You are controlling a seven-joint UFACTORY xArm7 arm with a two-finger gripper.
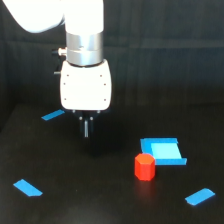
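The white robot arm hangs down from the top left, its gripper above the dark table; the narrow dark fingers are too small to tell whether they are apart. A red hexagonal block stands on the table at the right, apart from the gripper. Just behind the block lies a light blue and white square bordered by blue tape.
Short strips of blue tape lie at the front left, front right and back left. The middle and front of the dark table are otherwise clear. A dark backdrop closes the rear.
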